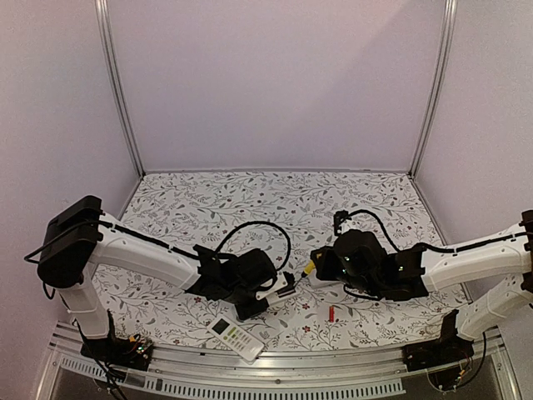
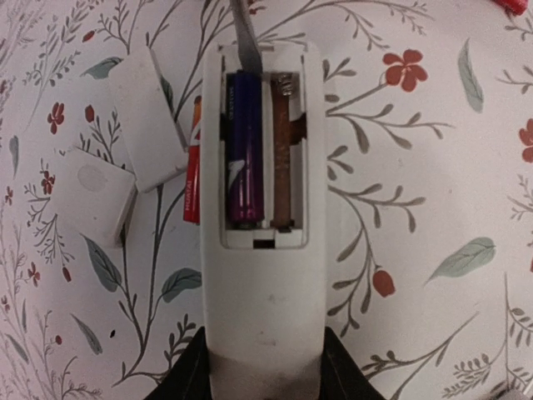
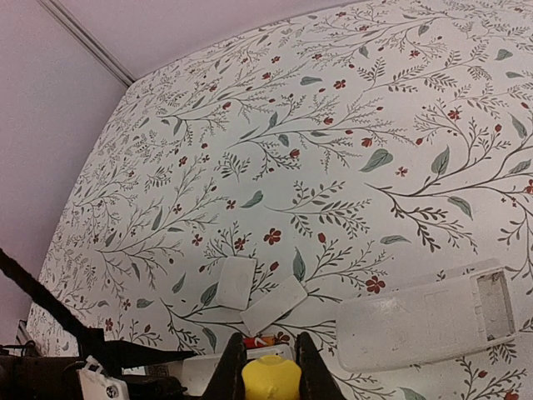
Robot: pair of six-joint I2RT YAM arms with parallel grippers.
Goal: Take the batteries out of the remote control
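Note:
In the left wrist view the white remote control [image 2: 264, 292] lies face down between the fingers of my left gripper, which is shut on its lower end. Its battery compartment is open. A blue-purple battery [image 2: 245, 150] sits in the left slot; the other slot [image 2: 282, 158] looks brownish with its spring showing, and no battery is clearly visible there. My right gripper is shut on a yellow-handled screwdriver [image 3: 271, 379]. The metal shaft [image 2: 245, 37] reaches the top end of the blue-purple battery, seemingly touching it.
A red battery [image 2: 192, 167] shows beside the remote, near two small white pieces [image 2: 146, 117]. Another red battery [image 1: 331, 313] lies on the table at front right. A second remote [image 1: 236, 337] rests near the front edge. A white case-like object [image 3: 408, 321] lies right. The back is clear.

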